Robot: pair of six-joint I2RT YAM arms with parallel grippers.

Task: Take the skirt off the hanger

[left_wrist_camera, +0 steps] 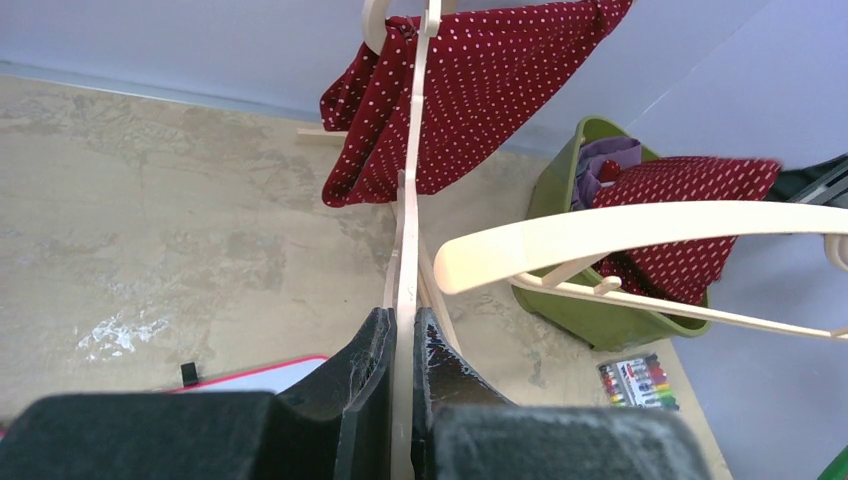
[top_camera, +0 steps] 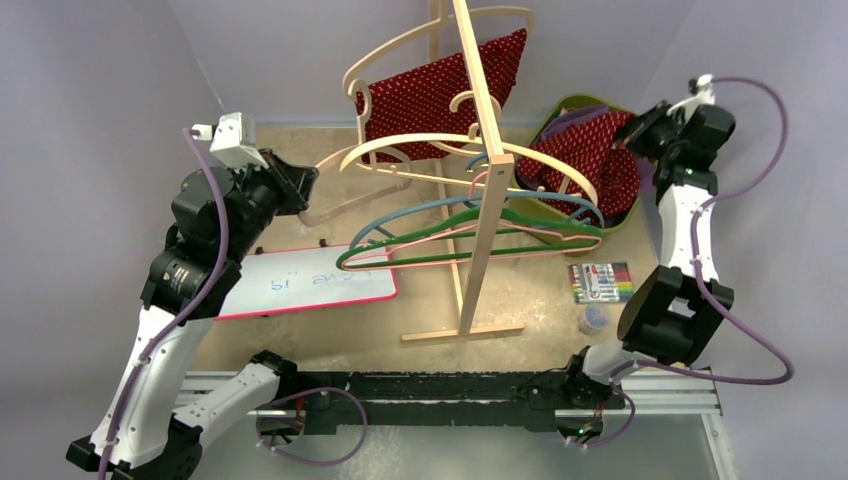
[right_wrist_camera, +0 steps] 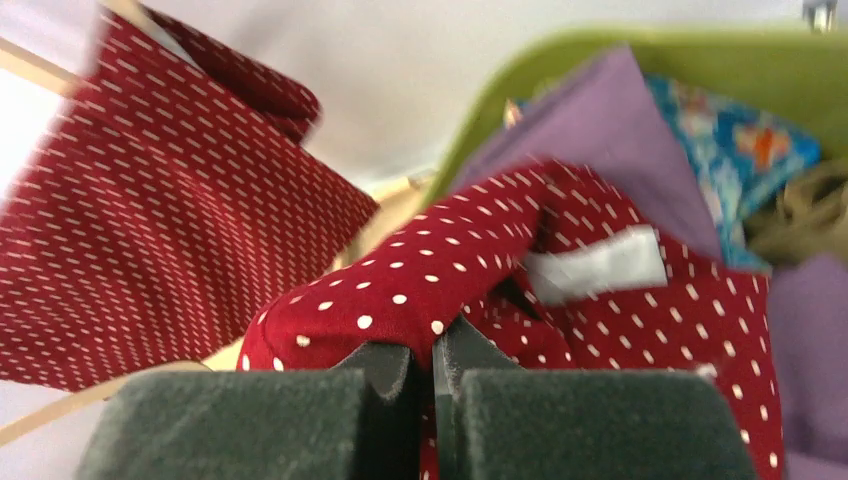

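Note:
In the top view my right gripper (top_camera: 628,140) is low over the green basket at the back right. It is shut on a fold of the red dotted skirt (right_wrist_camera: 395,285), whose cloth (top_camera: 590,155) lies bunched in the basket. At the left, my left gripper (top_camera: 311,187) is shut on the end of a pale wooden hanger (left_wrist_camera: 410,230). A second red dotted cloth (top_camera: 425,98) hangs on another wooden hanger at the back of the rack, apart from the right gripper.
The wooden rack (top_camera: 483,240) stands mid-scene with blue, green and pink hangers (top_camera: 420,240). The green basket (left_wrist_camera: 570,300) holds purple and patterned cloths too. On the floor lie a whiteboard (top_camera: 300,285) and a marker pack (top_camera: 601,283).

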